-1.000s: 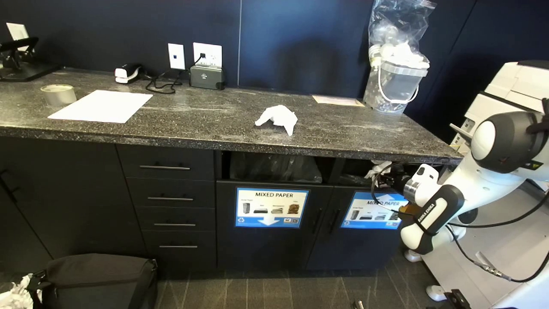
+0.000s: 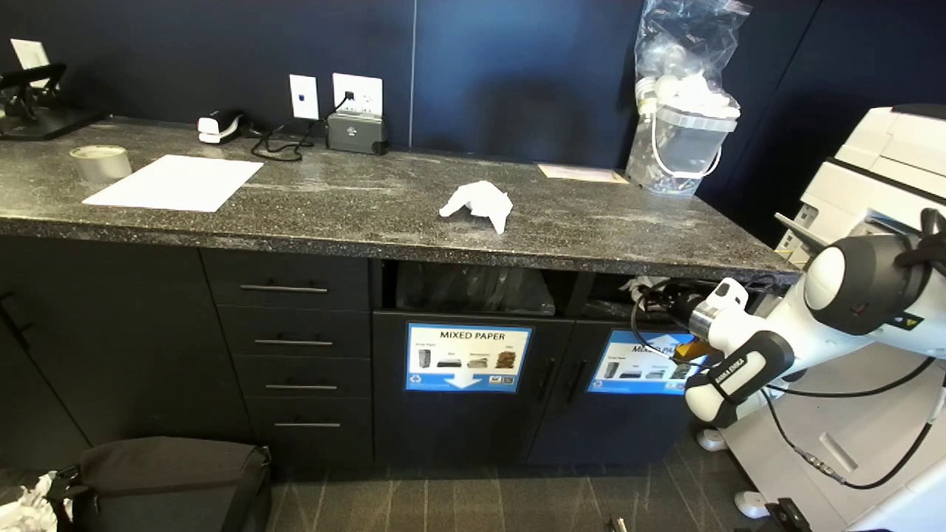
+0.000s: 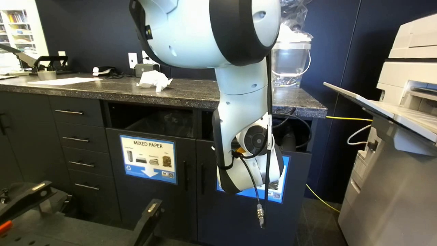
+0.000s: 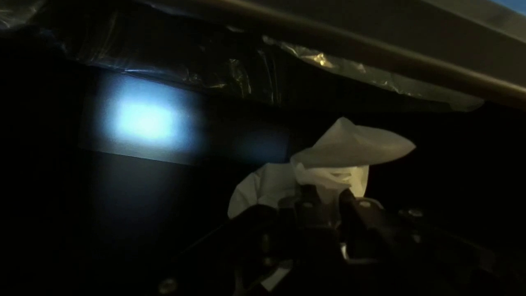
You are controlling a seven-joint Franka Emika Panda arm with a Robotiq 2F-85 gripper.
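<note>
Crumpled white paper (image 4: 352, 144) is pinched between the fingers of my gripper, which is shut on it in the wrist view. The gripper is inside the dark opening of the right-hand bin cabinet, beneath the counter. In exterior view 1 a bit of that paper (image 2: 640, 285) shows at the opening's front. A clear bin liner (image 4: 320, 59) runs along the top of the wrist view. Another crumpled white paper (image 2: 480, 204) lies on the counter (image 2: 355, 208), away from the gripper. In exterior view 2 the arm hides the gripper.
The counter edge (image 2: 567, 258) hangs over the opening, and the cabinet front with its paper sign (image 2: 643, 363) stands below. A printer (image 2: 887, 177) is close on the right. On the counter are a bucket (image 2: 678, 146), a flat sheet (image 2: 177, 182) and a tape roll (image 2: 101, 163).
The arm has shifted slightly, taking the gripper and the paper a little deeper into the opening, so less of the paper shows. The paper on the counter has not moved.
</note>
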